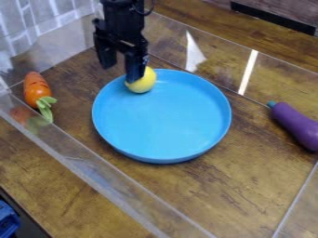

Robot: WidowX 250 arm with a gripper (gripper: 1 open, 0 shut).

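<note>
A black gripper (121,54) is at the top centre of the camera view, its fingers apart and open, just above and left of a round yellow object (140,81). The yellow object rests at the back of a blue plate (162,125). Nothing shows held by the gripper.
An orange toy carrot (36,91) lies left of the plate, and a purple toy eggplant (295,125) lies at the right. Transparent walls border the wooden surface (211,200). A blue item (10,223) shows at the lower left corner.
</note>
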